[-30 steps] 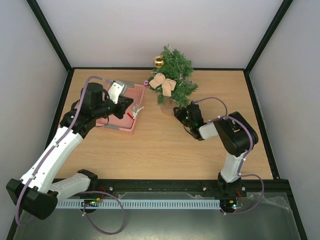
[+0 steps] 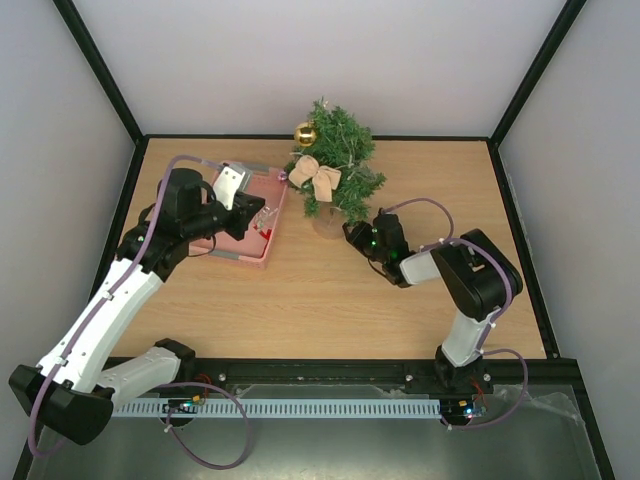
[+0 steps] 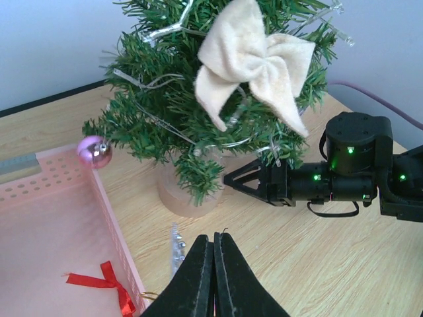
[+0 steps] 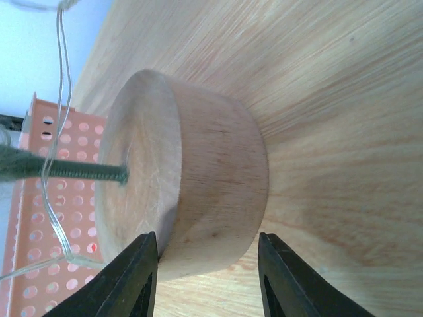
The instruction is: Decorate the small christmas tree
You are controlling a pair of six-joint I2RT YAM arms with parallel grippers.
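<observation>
The small Christmas tree (image 2: 345, 145) stands at the back of the table on a round wooden base (image 4: 218, 172). It bears a cream bow (image 3: 258, 63), a gold ball (image 2: 305, 135) and a pink ball (image 3: 94, 152). Low at the base, my right gripper is shut on its wooden rim, one finger (image 4: 142, 267) against the top face and the other by the underside. My left gripper is shut above the pink tray's right edge; no ornament shows between its fingertips. A clear ornament (image 3: 177, 247) appears just beyond it.
The pink tray (image 3: 109, 214) stands left of the tree and holds a red ribbon (image 3: 99, 282). Clear light wires (image 3: 158, 119) run through the branches. The table's front middle (image 2: 310, 310) is free.
The tree has shifted left and slightly toward the front, turning a little, with my right gripper at its base. My left arm has barely moved.
</observation>
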